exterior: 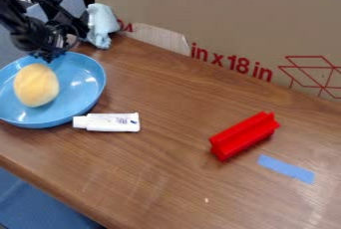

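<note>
The black gripper [47,44] is at the upper left, over the far rim of a blue plate [80,99]; its fingertips are small and dark, and whether they are open is hard to see. A pale yellow rounded object [36,86] lies on the plate, just below the gripper. A white tube [106,122] lies on the wooden table beside the plate. A red block-like object [244,134] lies to the right.
A blue tape strip [285,169] is on the table at the right. A cardboard panel [226,19] stands along the back. A pale blue cloth-like item [102,24] is by the arm. The table's middle is clear.
</note>
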